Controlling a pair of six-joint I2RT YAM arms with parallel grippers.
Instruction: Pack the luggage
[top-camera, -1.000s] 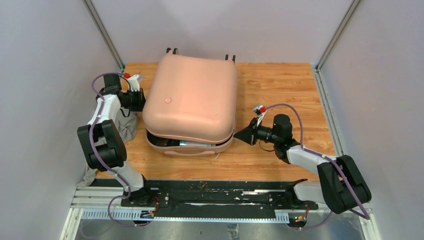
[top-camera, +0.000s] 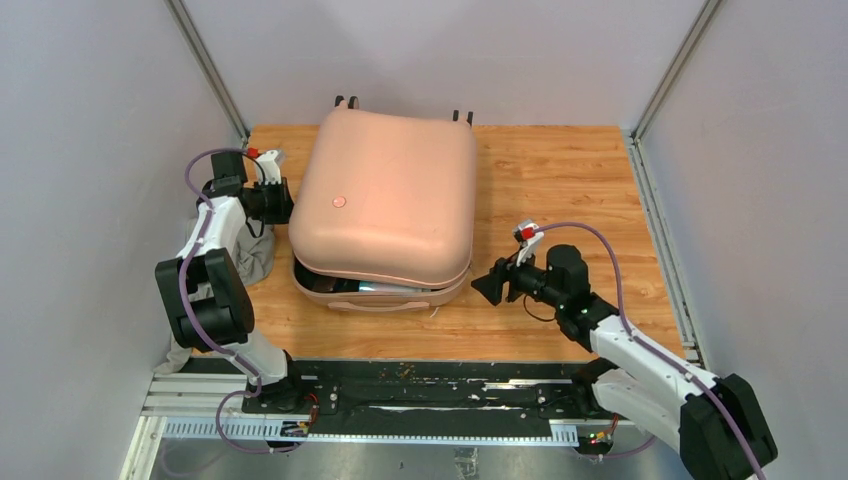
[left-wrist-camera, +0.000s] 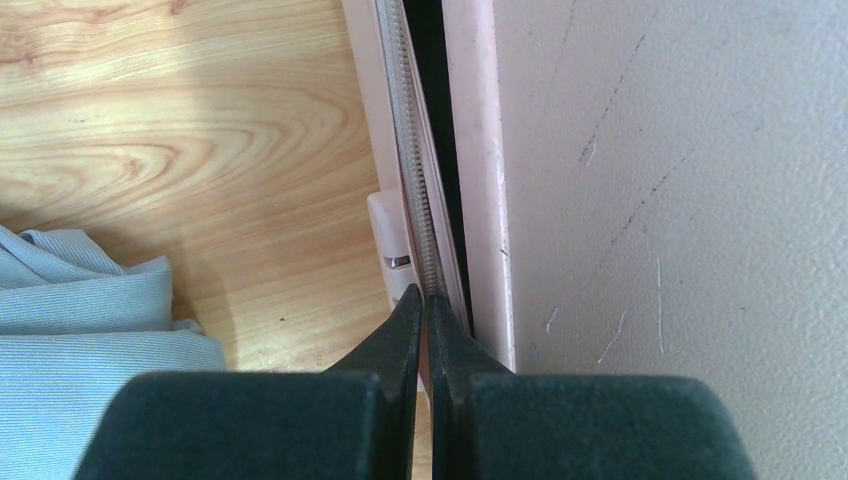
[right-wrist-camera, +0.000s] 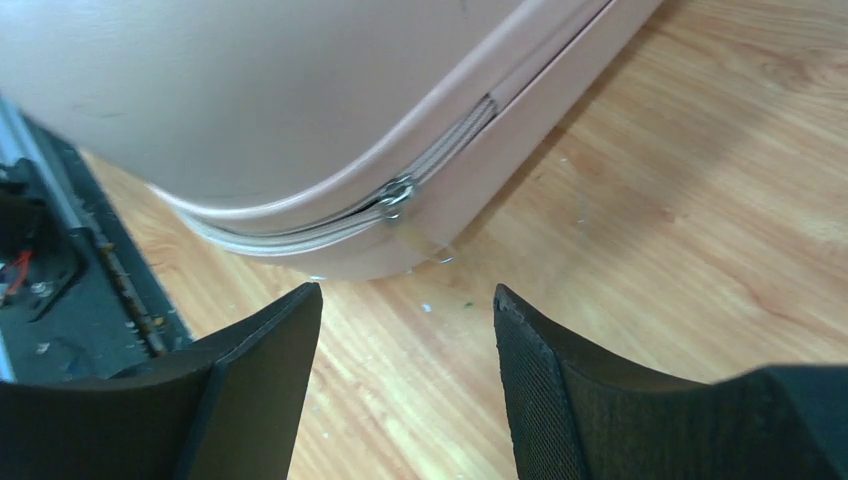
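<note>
A pink hard suitcase (top-camera: 385, 200) lies with its lid resting down, its front edge slightly gaping with dark and light items inside. My left gripper (top-camera: 285, 214) is shut against its left side, beside the zipper track (left-wrist-camera: 410, 130); a thin pink edge of the suitcase shows between the fingertips. My right gripper (top-camera: 496, 284) stands open just off the front-right corner. In the right wrist view a metal zipper pull (right-wrist-camera: 397, 192) with a translucent tab sits on that corner, apart from the open fingers.
Grey fabric (top-camera: 255, 255) lies left of the suitcase, under the left arm. The wooden table (top-camera: 560, 170) is clear behind the right arm. A black rail runs along the table's front edge.
My right gripper has opened and moved slightly right and down in the top view, away from the suitcase corner. The left arm and suitcase have shifted very slightly rightward.
</note>
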